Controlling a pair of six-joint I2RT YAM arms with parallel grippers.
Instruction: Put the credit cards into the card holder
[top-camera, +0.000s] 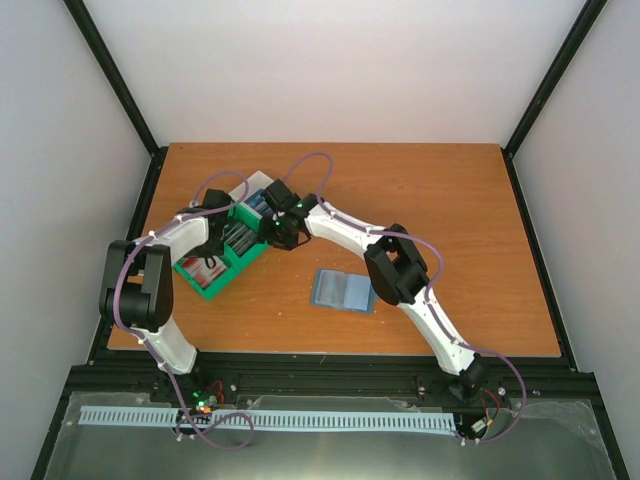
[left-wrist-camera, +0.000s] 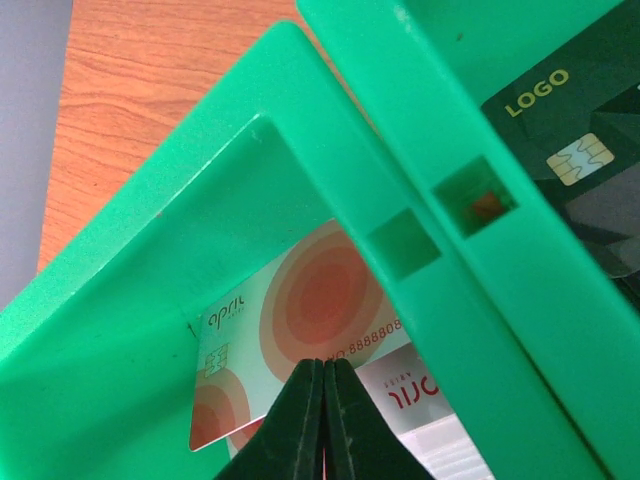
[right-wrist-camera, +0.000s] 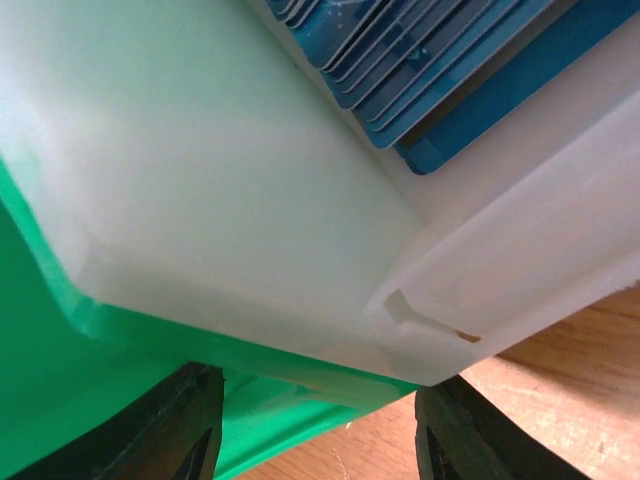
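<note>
Inside a green bin (left-wrist-camera: 120, 270), a pale card with red-brown circles marked april (left-wrist-camera: 300, 310) leans on top of other april cards (left-wrist-camera: 405, 390). My left gripper is shut over these cards, its fingertips together with nothing between them. In the right wrist view my right gripper is open, its fingers (right-wrist-camera: 195, 420) apart near the seam between the green bin and a white bin (right-wrist-camera: 240, 170). Blue cards (right-wrist-camera: 390, 60) stand in the white bin. The card holder (top-camera: 343, 290) lies spread flat on the table, with neither gripper at it.
In the adjoining green bin, dark LOGO cards (left-wrist-camera: 585, 130) lie beyond the dividing walls. The joined bins form an obstacle at the left of the wooden table; its right side is clear.
</note>
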